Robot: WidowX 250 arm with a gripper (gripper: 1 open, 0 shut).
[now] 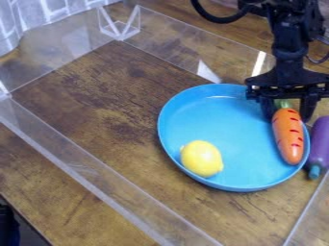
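Observation:
A blue plate (228,118) holds an orange toy carrot (288,135) on its right side and a yellow lemon (202,158) at lower left. My black gripper (286,100) is lowered over the carrot's green top at the plate's back right edge; whether its fingers touch the carrot, and how far apart they stand, is unclear.
A purple eggplant (317,151) lies just right of the plate. Clear plastic walls (96,161) border the wooden table (90,96), whose left part is bare. A cable arches over the back.

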